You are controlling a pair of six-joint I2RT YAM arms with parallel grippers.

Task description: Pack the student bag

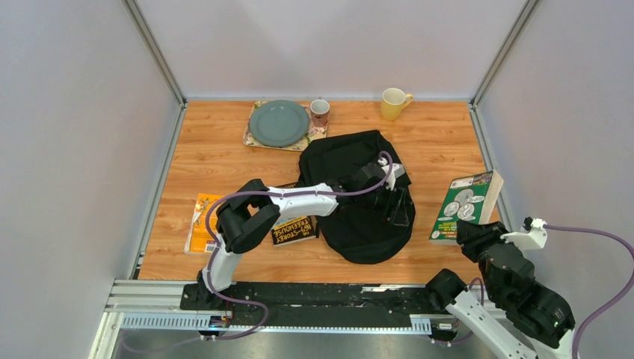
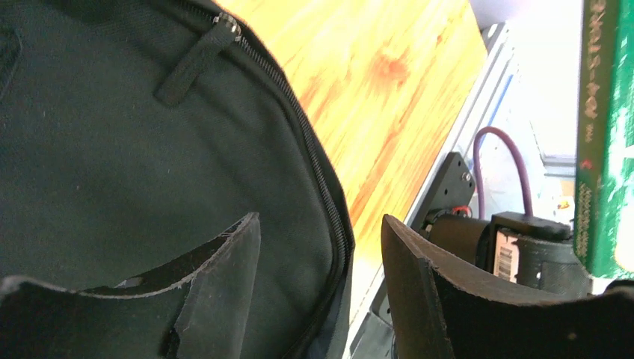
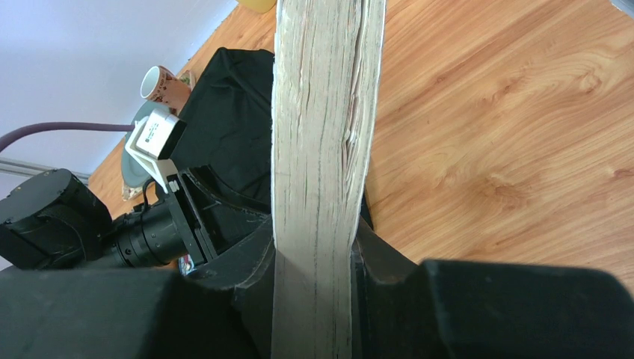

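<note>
The black bag [image 1: 365, 243] lies flat in the middle of the table. Its zipped edge [image 2: 318, 176] and a fabric pull tab [image 2: 196, 63] show in the left wrist view. Over the bag's right side, my left gripper stands open, its fingers apart near the zipped edge; whether they touch the cloth I cannot tell. Over the table's right side, my right gripper is shut on a thick green book [image 1: 465, 200], held up and tilted, its page edges [image 3: 318, 149] facing the right wrist camera. The bag's opening is not clearly visible.
A dark book [image 1: 294, 231] lies partly under the left arm, and an orange book [image 1: 200, 232] sits farther left. At the back are a grey plate [image 1: 279, 123] on a floral tray, a patterned cup [image 1: 320, 112] and a yellow mug [image 1: 394, 103]. Bare table lies right of the bag.
</note>
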